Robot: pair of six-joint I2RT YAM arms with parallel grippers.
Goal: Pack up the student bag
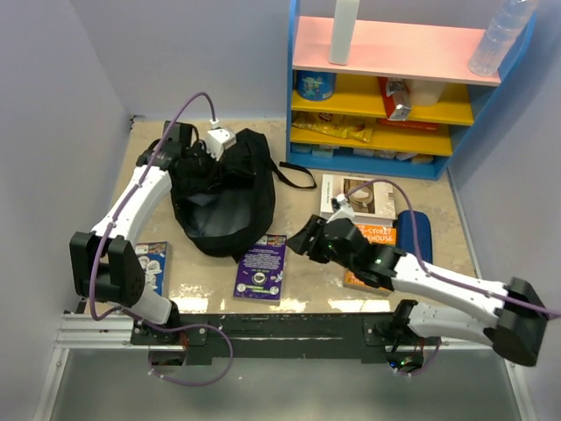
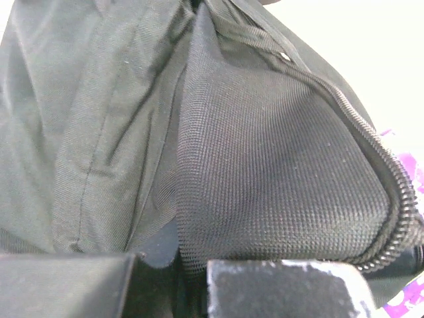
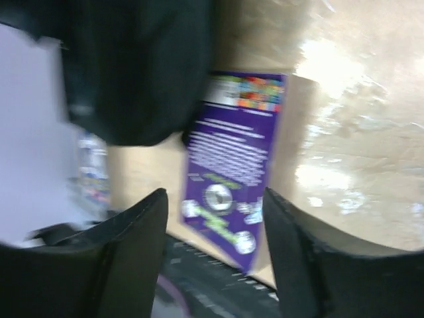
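Note:
The black backpack (image 1: 223,228) lies open at the centre-left, its dark interior facing up. My left gripper (image 1: 203,151) is at its upper-left rim, shut on the bag's fabric, which fills the left wrist view beside a zipper (image 2: 377,165). My right gripper (image 1: 308,237) hangs over the floor right of the bag, part open with nothing seen between its blurred fingers. A purple book (image 1: 259,267) lies at the bag's lower edge, below and left of that gripper; in the right wrist view the purple book (image 3: 225,179) shows between and beyond the fingers.
An orange book (image 1: 372,235) and a white-covered book (image 1: 355,193) lie at the right beside a blue case (image 1: 415,241). Another book (image 1: 151,263) is at the lower left. A blue shelf unit (image 1: 368,162) with bottles and snacks stands at the back. Bare floor lies around the right gripper.

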